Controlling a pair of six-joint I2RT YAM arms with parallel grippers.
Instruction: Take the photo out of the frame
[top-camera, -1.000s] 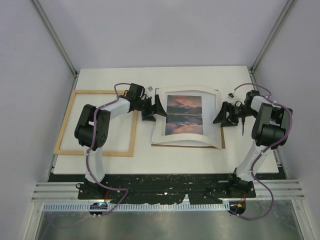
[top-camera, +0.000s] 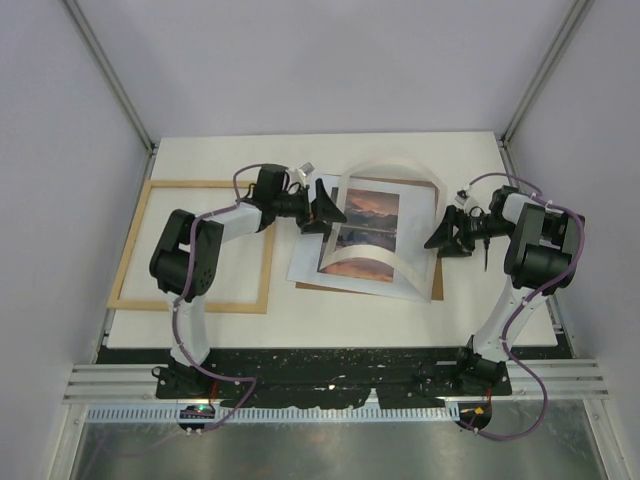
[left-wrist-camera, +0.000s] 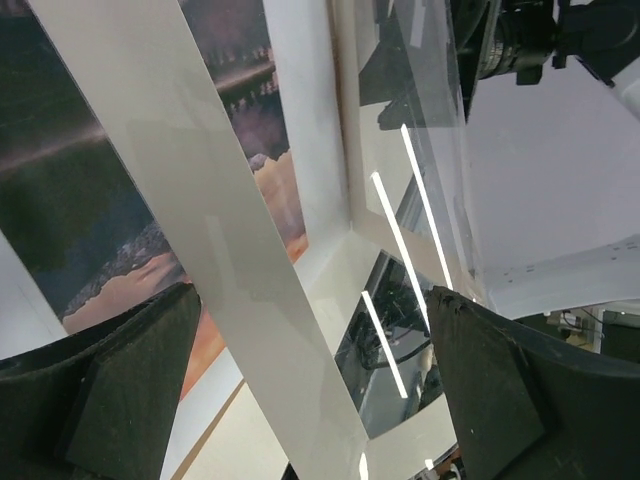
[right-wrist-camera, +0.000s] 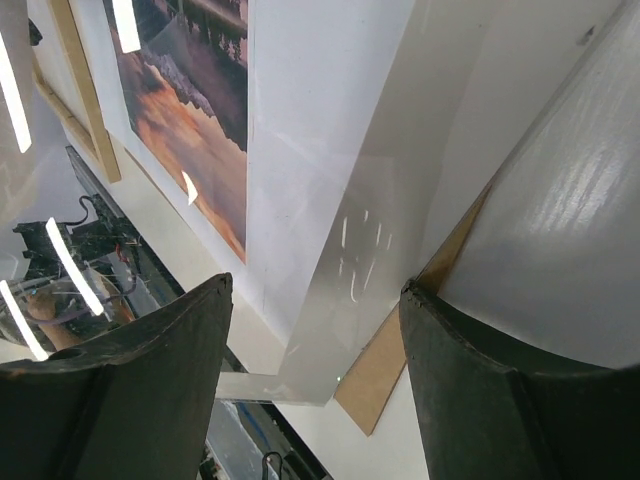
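The photo (top-camera: 364, 210), a sunset over mountains and water, lies on a white sheet in the middle of the table. Over it bows a clear sheet with a pale border (top-camera: 375, 255), arched up at its middle. At the sheet's left edge is my left gripper (top-camera: 327, 220); in the left wrist view its fingers (left-wrist-camera: 150, 340) stand wide apart with the border strip (left-wrist-camera: 215, 200) passing between them. My right gripper (top-camera: 441, 241), at the opposite edge, has its fingers (right-wrist-camera: 180, 345) parted around the other border strip (right-wrist-camera: 350, 250), one tip close to its outer edge.
An empty light-wood frame (top-camera: 265, 290) lies on the left of the table. A brown backing board (top-camera: 436, 285) shows under the white sheet. Bare table lies in front of and behind the stack.
The clear sheet's left edge has shifted right and its middle has bowed upward. My left gripper moved right with that edge. The photo slid slightly left; the right gripper barely moved.
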